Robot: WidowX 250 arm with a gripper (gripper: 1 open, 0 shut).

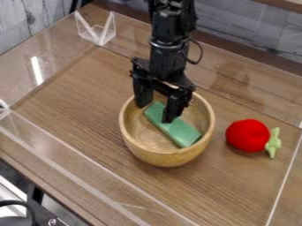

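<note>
My black gripper (160, 97) hangs down from the top centre, its open fingers low over the back part of a wooden bowl (167, 154). In the bowl lies a green rectangular block (176, 130), tilted diagonally, just below the fingers, which hide part of its upper end. Whether the fingers touch it I cannot tell.
A red tomato-like object (245, 135) with a pale green stem at its right end lies right of the bowl. The wooden table (65, 97) is clear at the left and front. A dark round edge shows at the bottom left corner.
</note>
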